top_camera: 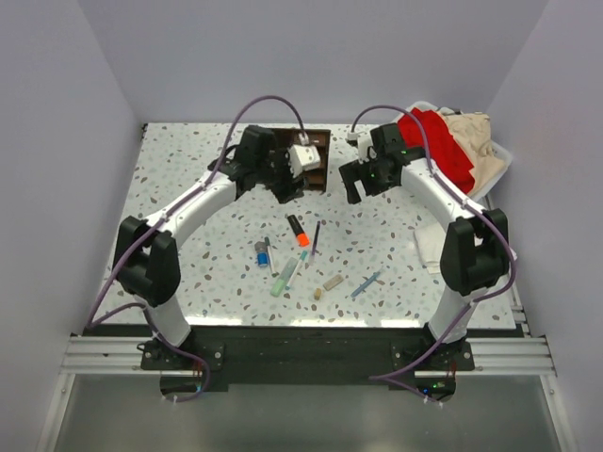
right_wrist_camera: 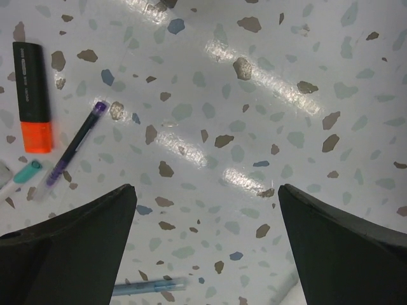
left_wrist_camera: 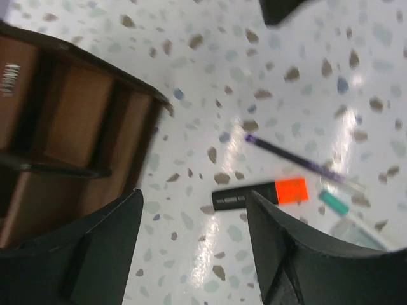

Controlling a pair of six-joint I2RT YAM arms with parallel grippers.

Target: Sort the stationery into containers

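Note:
A black highlighter with an orange end (top_camera: 298, 230) lies loose on the speckled table. My left gripper (top_camera: 291, 196) hangs above the table, between the highlighter and the front of the brown compartment organizer (top_camera: 320, 177). In the left wrist view, its fingers (left_wrist_camera: 105, 244) stand apart with nothing between them; the highlighter (left_wrist_camera: 245, 196) lies beyond the tips. My right gripper (top_camera: 352, 182) is open over bare table, right of the organizer. A purple pen (top_camera: 316, 237), a teal-capped pen (top_camera: 298, 267), a green tube (top_camera: 284, 277) and a blue-and-grey bottle (top_camera: 262, 254) lie nearer the front.
An eraser (top_camera: 333, 282), a small yellowish piece (top_camera: 317, 294) and a light blue pen (top_camera: 366, 284) lie toward the front. A folded white cloth (top_camera: 431, 247) is at right. A basket with red cloth (top_camera: 438, 141) stands at the back right. The table's left side is clear.

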